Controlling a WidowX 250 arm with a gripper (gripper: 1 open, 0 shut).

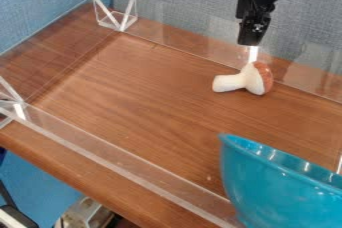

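My black gripper [251,32] hangs in the upper right, open, above and apart from a toy mushroom [243,80] with a red cap and pale stem, which lies on its side on the wooden surface [134,102].
A large teal bowl [281,187] fills the lower right. Clear plastic walls border the wooden surface, with white brackets [115,14] at the back left. The middle and left of the surface are clear.
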